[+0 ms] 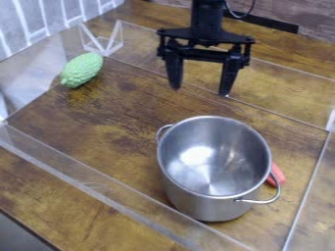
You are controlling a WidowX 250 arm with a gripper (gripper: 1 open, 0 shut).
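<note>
My black gripper [201, 76] hangs at the top centre of the camera view, open, with nothing between its fingers, above the wooden floor of a clear-walled enclosure. A green textured object [81, 71], shaped like a corn cob or similar vegetable, lies at the left, apart from the gripper. A steel pot [210, 196] with two handles stands at the lower right, in front of the gripper, and looks empty. A red object [276, 174] lies just right of the pot, partly hidden by it.
Clear low walls [78, 175] border the work area. The middle and front left of the wooden floor [112, 123] are bare. A grey wall with a white brick-line pattern stands at the upper left.
</note>
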